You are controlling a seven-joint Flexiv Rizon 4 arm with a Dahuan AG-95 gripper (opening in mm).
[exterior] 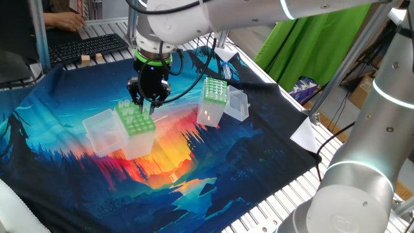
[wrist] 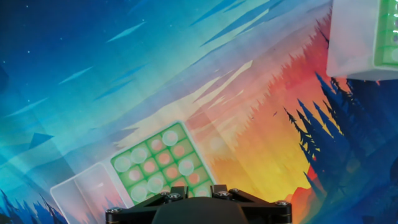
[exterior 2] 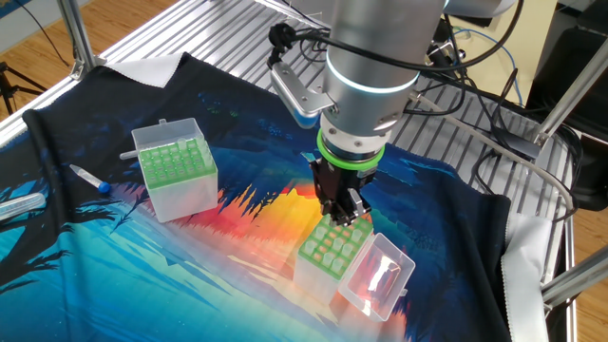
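My gripper (exterior: 147, 109) hangs just above the far right edge of a green-topped tube rack (exterior: 137, 128). Its two dark fingers stand apart, and I see nothing held between them. In the wrist view this rack (wrist: 149, 166) lies just beyond the fingertips, its near corner partly hidden by the gripper. Several clear tubes or caps sit in its holes, with other holes empty. The second green-topped rack (exterior 2: 178, 163) stands apart from the gripper, its grid packed with small clear pieces.
A clear open lid (exterior: 105, 133) lies beside the nearer rack. The other rack has its own open lid (exterior: 237, 103). A small clear tube with a blue cap (exterior 2: 90, 180) rests on the printed cloth (exterior 2: 142, 275). Bare cloth separates the two racks.
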